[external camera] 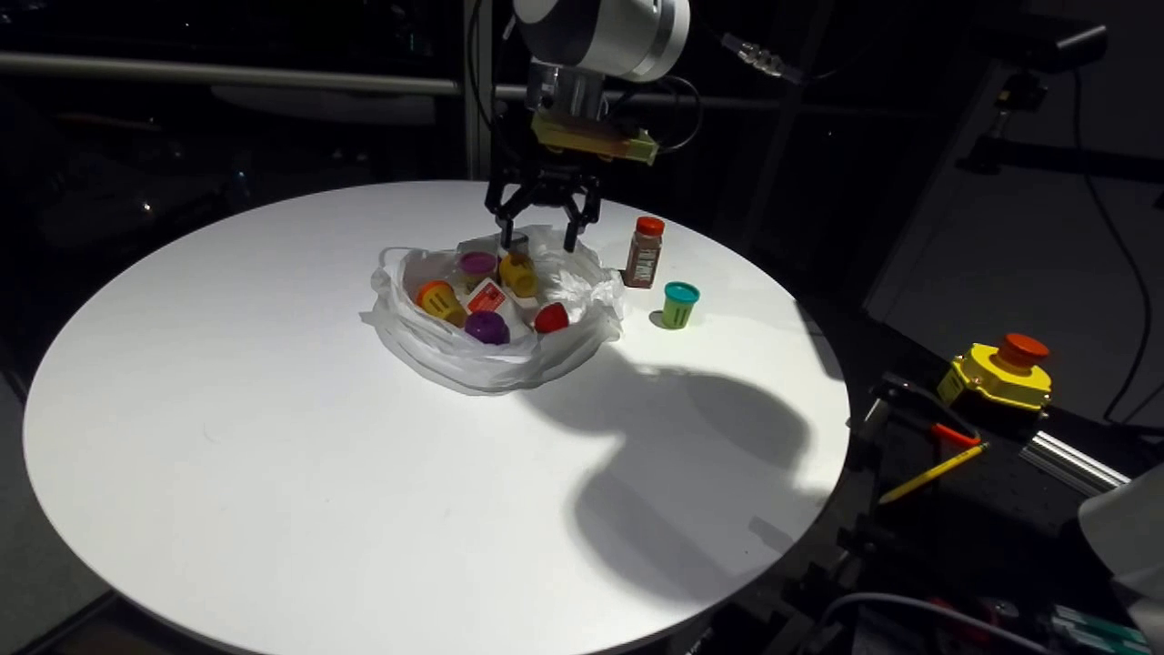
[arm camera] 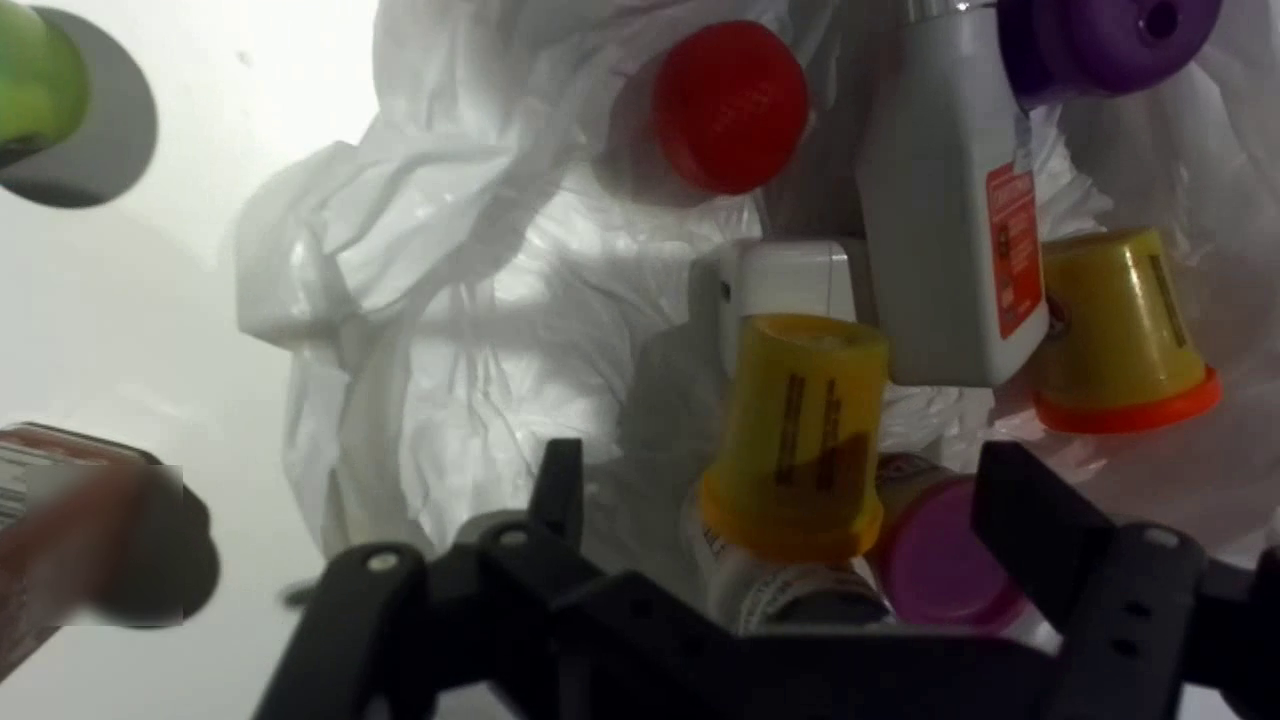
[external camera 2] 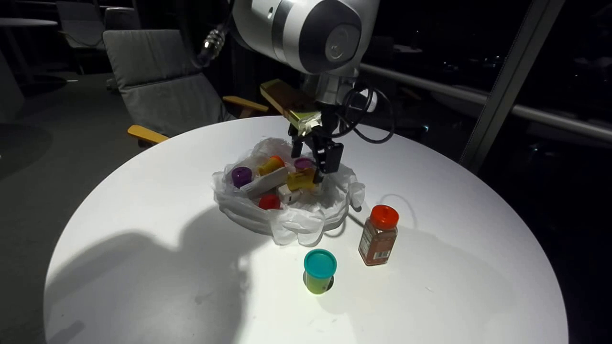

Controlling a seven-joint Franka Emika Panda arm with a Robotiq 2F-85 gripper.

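My gripper is open above the white plastic bag (external camera: 436, 360), with its fingers spread wide. Between the fingers in the wrist view, but lower down, lies a yellow tub (arm camera: 806, 432) tipped on top of other items. A purple-lidded tub (arm camera: 954, 558) and a dark-capped container (arm camera: 798, 594) are partly covered under it. The bag also holds a white bottle with a red label (arm camera: 948, 204), a small white box (arm camera: 786, 282), a red-capped item (arm camera: 732, 108), a purple object (arm camera: 1110, 42) and a yellow tub with an orange lid (arm camera: 1122, 330).
Outside the bag stand a red-capped spice jar (external camera 2: 378, 236) and a green tub with a teal lid (external camera 2: 319, 271). The front of the round white table (external camera: 327, 502) is bare. An emergency stop button (external camera: 1020, 351) sits off the table.
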